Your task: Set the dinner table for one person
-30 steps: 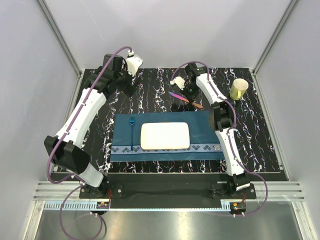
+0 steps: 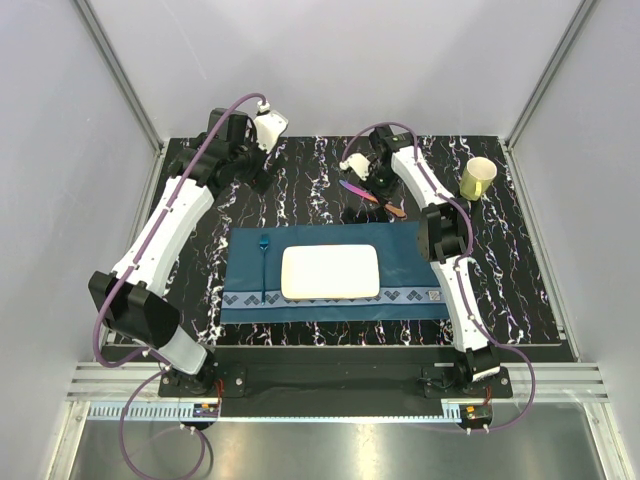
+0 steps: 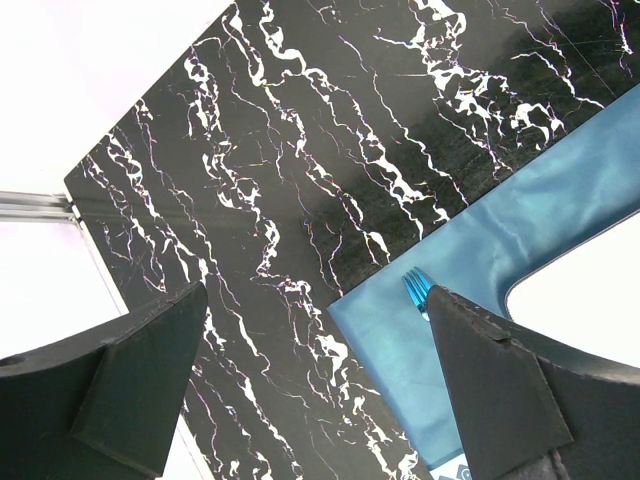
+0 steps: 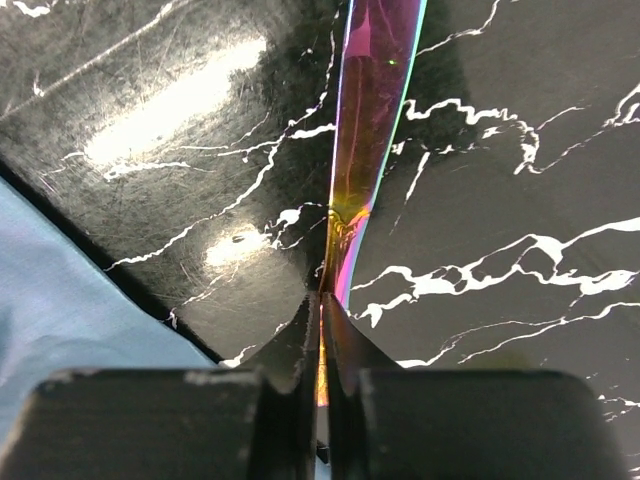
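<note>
A blue placemat (image 2: 410, 270) carries a white rectangular plate (image 2: 329, 271), with a blue fork (image 2: 264, 262) to its left; the fork (image 3: 420, 290) also shows in the left wrist view. My left gripper hangs open above the table's back left, nothing between its fingers. Behind the placemat lies an iridescent knife (image 2: 357, 190) (image 4: 365, 110). My right gripper is down on it, the fingertips close together around the knife's narrower part; whether they grip it is hard to tell. A pale yellow mug (image 2: 477, 177) stands at the back right.
White walls enclose the black marble tabletop (image 2: 520, 290) at back and sides. The marble strip right of the placemat and the area behind it at centre-left are clear.
Little differs in the top view; my right gripper stays over the knife and the left arm holds its place.
</note>
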